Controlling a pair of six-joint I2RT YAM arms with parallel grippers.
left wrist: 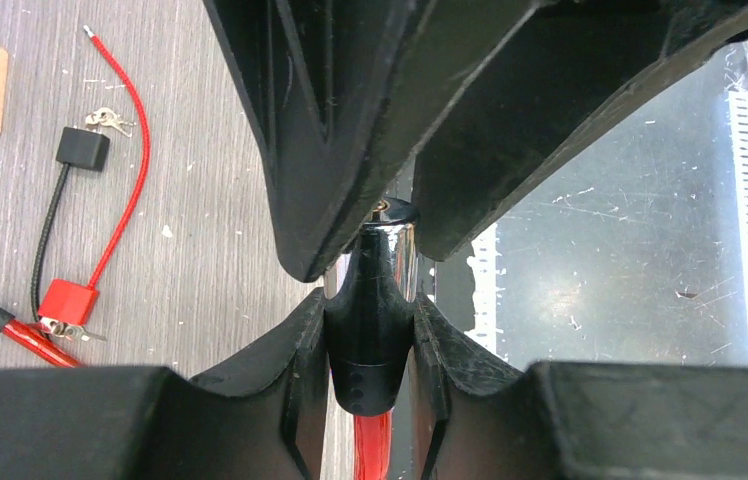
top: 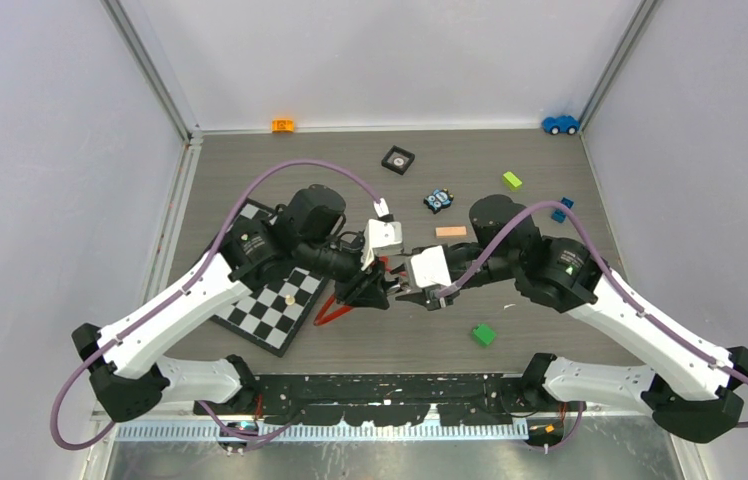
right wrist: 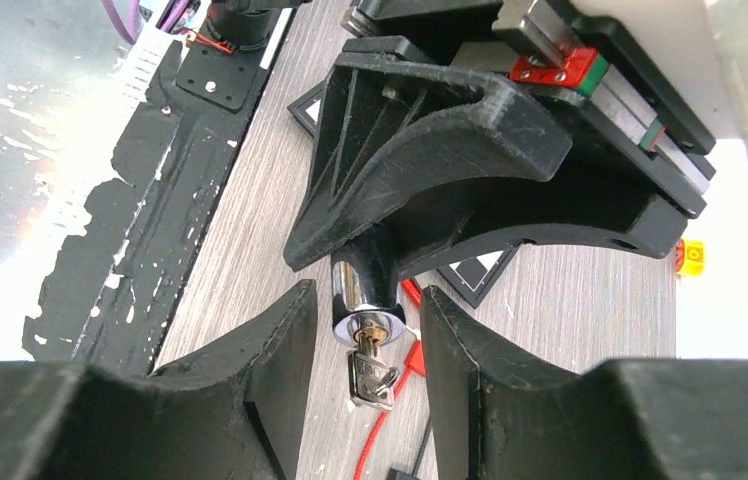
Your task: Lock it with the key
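My left gripper is shut on a black-and-silver cylindrical lock (left wrist: 371, 345), with a red-covered cable (left wrist: 372, 445) running down from it. In the right wrist view a silver key (right wrist: 372, 380) stands in the keyhole at the lock's chrome end (right wrist: 368, 326). My right gripper is partly open there, its fingers on either side of the lock end and key with gaps showing. In the left wrist view the right fingers (left wrist: 300, 262) hide most of the key. From above, the two grippers meet over mid-table and cover the lock.
A chessboard (top: 272, 318) lies under the left arm. A green block (top: 483, 334) sits at the front, a wooden block (top: 450, 231) behind the right gripper. Smaller locks with cables and keys, among them a red lock (left wrist: 69, 298), lie on the table.
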